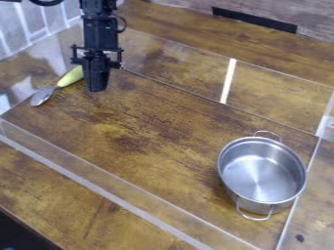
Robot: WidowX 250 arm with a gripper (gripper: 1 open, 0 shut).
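My black gripper (pixel 94 78) is low at the upper left, over the right end of a yellow-green elongated object (pixel 69 78), perhaps corn or a banana, which it partly hides. Whether anything is between the fingers is hard to tell; the gripper looks shut. A silver spoon-like utensil (pixel 43 95) lies just left of the yellow-green object. A steel pot (pixel 261 174) with two handles stands at the lower right.
The wooden table (pixel 144 146) is clear through the middle. Transparent panels or strips run along its sides, with a pale vertical strip (pixel 229 81) toward the back right.
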